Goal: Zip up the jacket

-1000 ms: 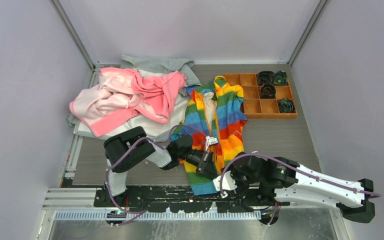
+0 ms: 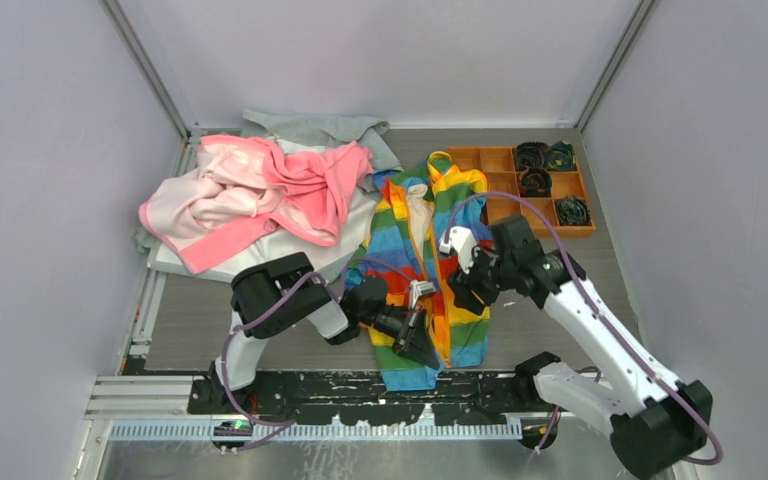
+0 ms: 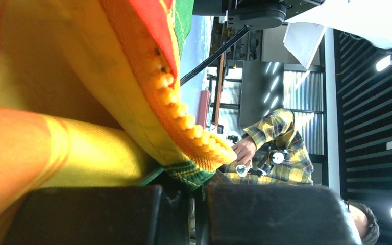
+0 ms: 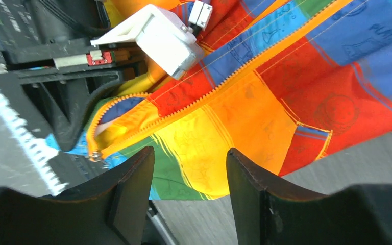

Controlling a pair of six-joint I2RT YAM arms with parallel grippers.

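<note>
The striped rainbow jacket (image 2: 389,240) lies open down the middle of the table. My left gripper is shut at its lower front edge, against the hem end of the orange zipper tape (image 3: 173,102); whether fabric is between its fingertips is unclear. In the right wrist view the zipper (image 4: 214,92) runs diagonally to a metal end piece (image 4: 96,155) beside the left gripper. My right gripper hangs over the jacket's right half, fingers open, with nothing visible between them.
Pink and white clothes (image 2: 220,200) are piled at the back left. A wooden compartment tray (image 2: 501,215) with rolled dark items stands at the back right. Bare table shows on either side of the jacket.
My right arm has swung up from the front edge to over the middle of the jacket. My left gripper has shifted slightly toward the front edge.
</note>
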